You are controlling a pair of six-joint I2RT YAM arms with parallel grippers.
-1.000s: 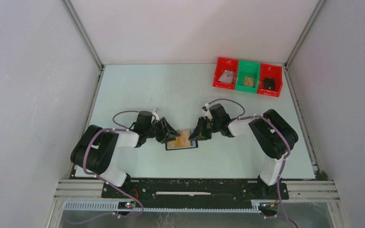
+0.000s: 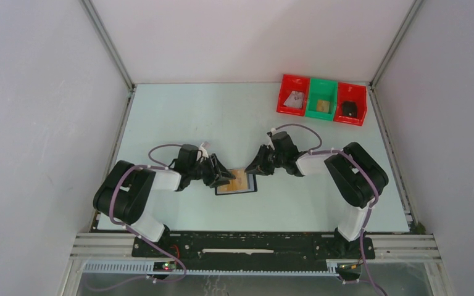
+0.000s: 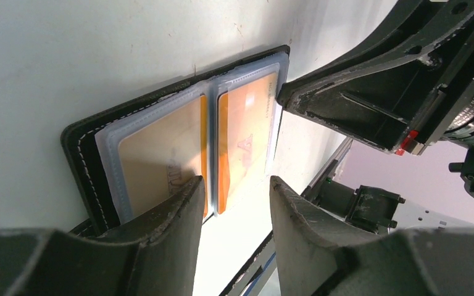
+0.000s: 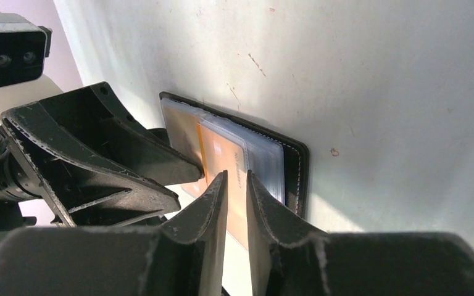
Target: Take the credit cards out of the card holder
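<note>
An open black card holder (image 2: 236,189) with clear sleeves holding orange-beige cards (image 3: 245,126) lies on the table between both grippers. In the left wrist view, my left gripper is part open above the holder's near sleeve, its fingertips apart with no card clearly between them. My right gripper has its fingertips close together, a narrow gap between them, at the holder's clear sleeve in the right wrist view. I cannot tell whether anything thin is between them.
Red (image 2: 294,82) and green (image 2: 321,86) bins with small items stand at the back right, beside another red bin. The back and left of the white table are clear.
My right gripper has shifted slightly toward the back and right over the last second. The left gripper and holder look almost unchanged.
</note>
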